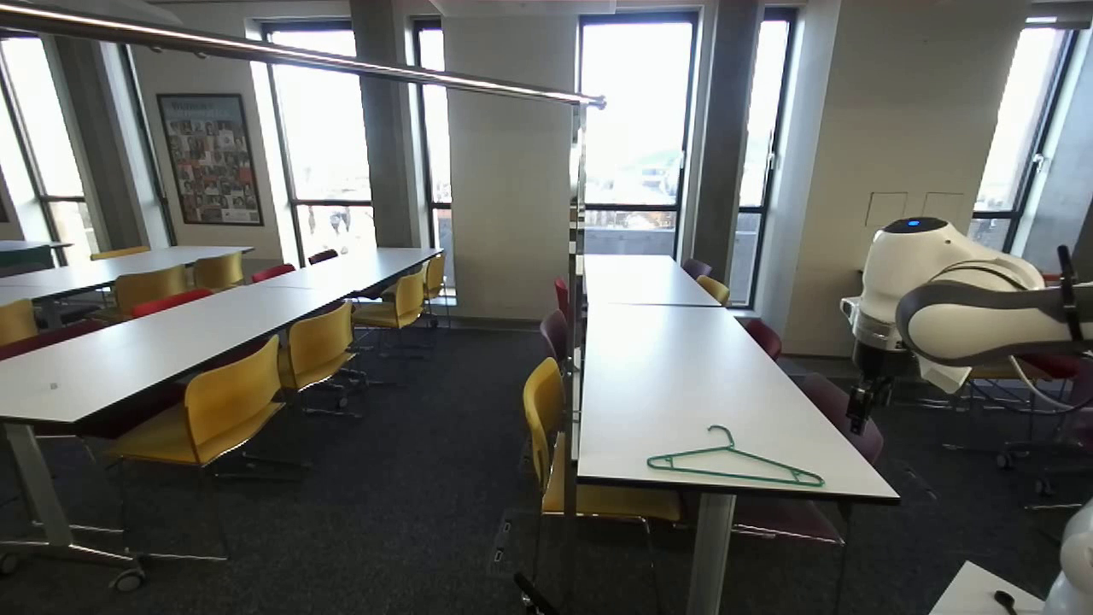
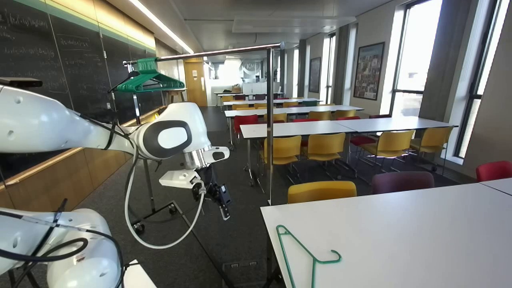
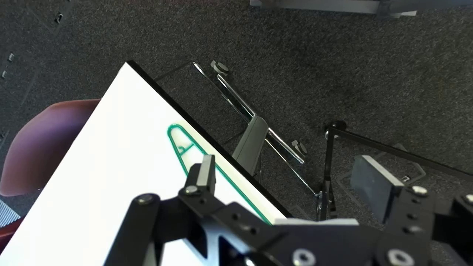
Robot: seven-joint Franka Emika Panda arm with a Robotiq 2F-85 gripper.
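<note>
A green hanger (image 1: 735,471) lies flat along the near edge of the white table (image 1: 656,379), its hook pointing toward the table's middle. In the second exterior view the hanger (image 2: 314,269) runs out of the bottom of the picture. My gripper (image 2: 224,204) hangs in the air, off the table and pointing down. From the wrist, the gripper stands open, its fingers wide apart with nothing between them. Part of the hanger (image 3: 235,186) shows below the left finger, which hides some of it along with the gripper body.
A metal rack (image 2: 270,125) stands beside the table, with several green hangers (image 2: 149,82) on its rail at the far end. A purple chair (image 3: 48,146) stands along one table side, and a yellow chair (image 1: 543,410) along another. Most of the tabletop is bare.
</note>
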